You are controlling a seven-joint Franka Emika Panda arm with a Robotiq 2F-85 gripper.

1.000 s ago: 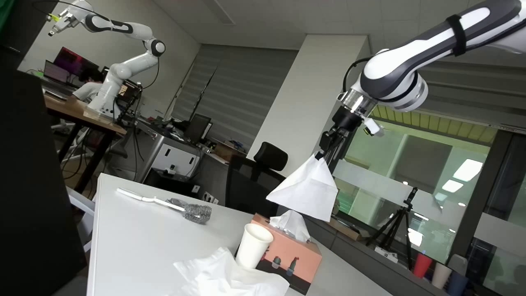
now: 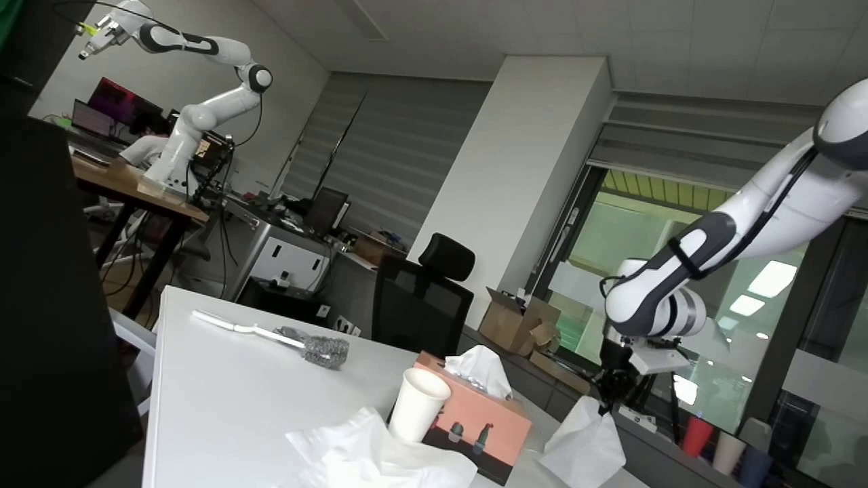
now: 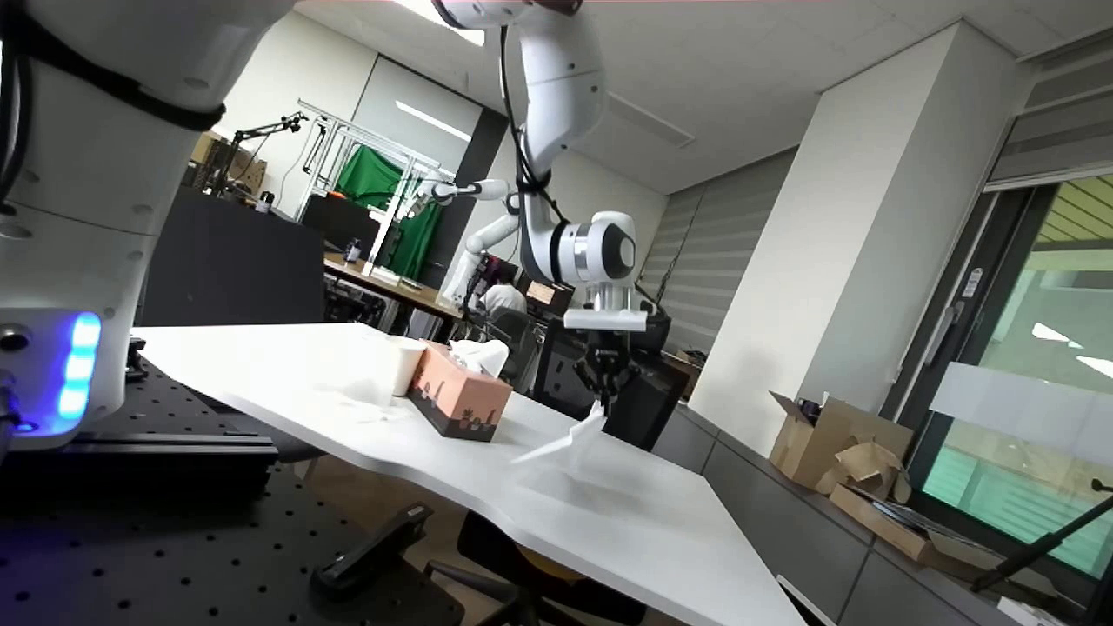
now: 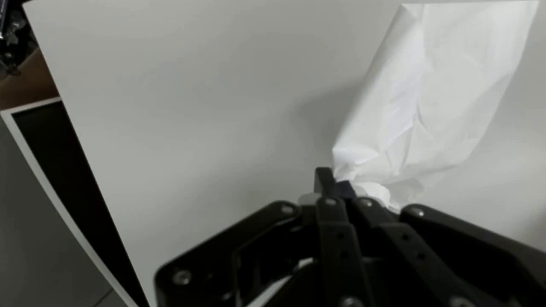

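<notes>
A white tissue (image 4: 435, 87) is pinched between the fingertips of my gripper, which is shut on one gathered end of it. In exterior view 1 the tissue (image 2: 586, 446) hangs below the gripper (image 2: 603, 409), to the right of the pink tissue box (image 2: 488, 419). From the other side, the gripper (image 3: 605, 405) is low over the right part of the white table (image 3: 668, 532), and the tissue (image 3: 569, 443) spreads down close to the tabletop. Whether its lower edge touches the table, I cannot tell. Another tissue (image 2: 480, 370) pokes up out of the box.
Beside the box stands a white paper cup (image 2: 419, 404), with a crumpled white sheet (image 2: 374, 455) in front of it. A brush with a grey head (image 2: 325, 351) lies farther back on the table. Bare tabletop surrounds the gripper; the table's edge shows left in the wrist view.
From above and behind the tissue box, my gripper has come down and to the right with the tissue in it. The box, cup, crumpled sheet and brush have stayed put.
</notes>
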